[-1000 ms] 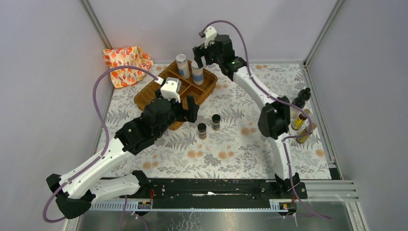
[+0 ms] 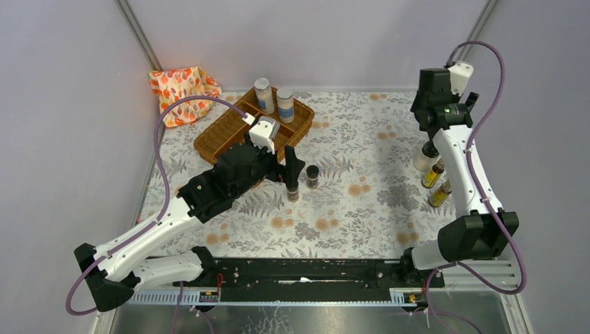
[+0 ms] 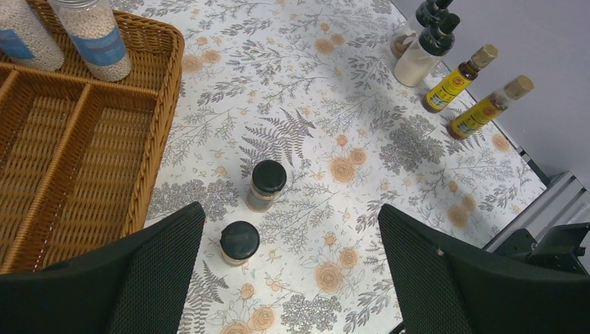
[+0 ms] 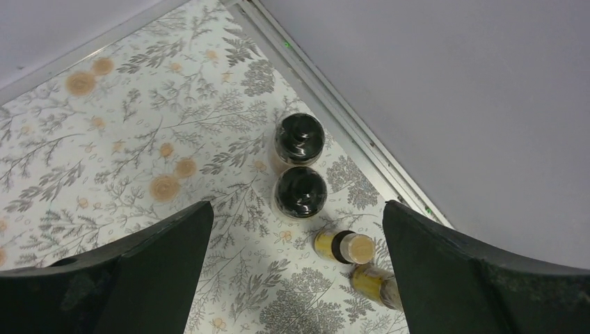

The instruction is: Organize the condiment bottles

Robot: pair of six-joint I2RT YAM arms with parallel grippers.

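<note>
In the top view a wicker basket (image 2: 216, 140) with compartments stands at the back left, two white-lidded jars (image 2: 264, 96) upright in its rear part. Just right of the basket are two small black-capped spice jars (image 3: 261, 186) on the cloth. My left gripper (image 2: 292, 174) hangs open over them, nothing between its fingers. Along the right edge stand two black-topped bottles (image 4: 299, 191) and two yellow-labelled bottles (image 3: 449, 89). Above these my right gripper is open and empty, its fingers (image 4: 156, 254) apart from the bottles.
An orange-patterned cushion (image 2: 184, 94) leans in the back left corner. Walls rise behind the table and on both sides, with the right-hand bottles close to the right wall. The middle of the flowered tablecloth (image 2: 362, 209) is clear.
My right arm has swung from beside the basket's jars to the right edge, above the bottles. The left gripper has shifted slightly right over the small jars. Both white-lidded jars stay in the basket.
</note>
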